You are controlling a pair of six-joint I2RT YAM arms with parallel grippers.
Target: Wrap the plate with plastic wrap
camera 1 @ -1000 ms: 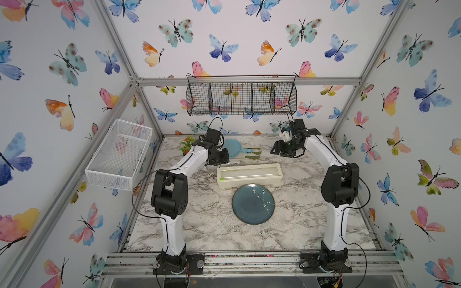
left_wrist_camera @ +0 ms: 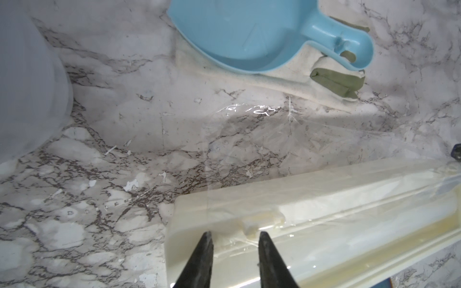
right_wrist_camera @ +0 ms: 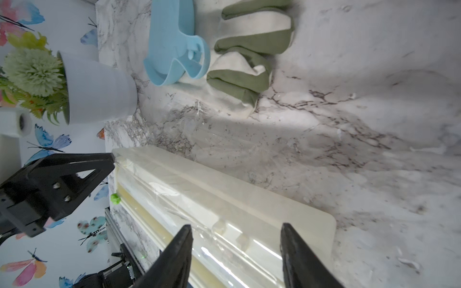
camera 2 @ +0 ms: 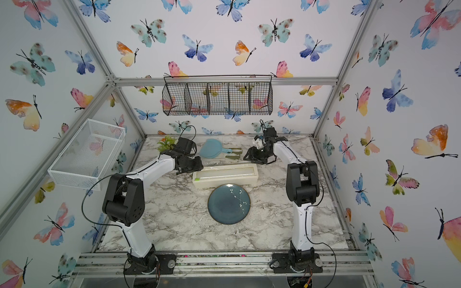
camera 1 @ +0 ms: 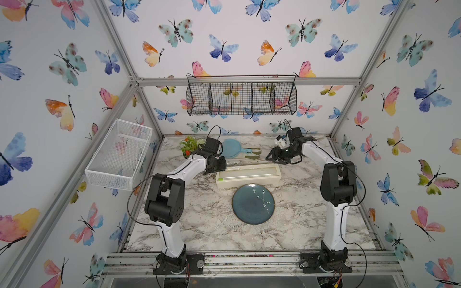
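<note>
A dark blue plate (camera 1: 253,204) lies on the front middle of the table. Behind it sits a long cream plastic-wrap dispenser (camera 1: 248,177), with clear film (left_wrist_camera: 288,129) trailing loosely behind it on the marble. My left gripper is open above the dispenser's left end, its fingertips apart with the cream body beneath. My right gripper is open over the dispenser's right end. Whether either touches the dispenser or film is unclear.
A blue dustpan (left_wrist_camera: 245,33), green-and-cream cloth (right_wrist_camera: 249,76) and potted plant (right_wrist_camera: 96,86) stand at the back. A white mesh basket (camera 1: 117,153) hangs left, a wire rack (camera 1: 241,98) on the back wall. The front corners are clear.
Both grippers have come lower toward the dispenser's ends, the right from higher up and the left slightly leftward. The dispenser has shifted slightly left; the plate is unmoved.
</note>
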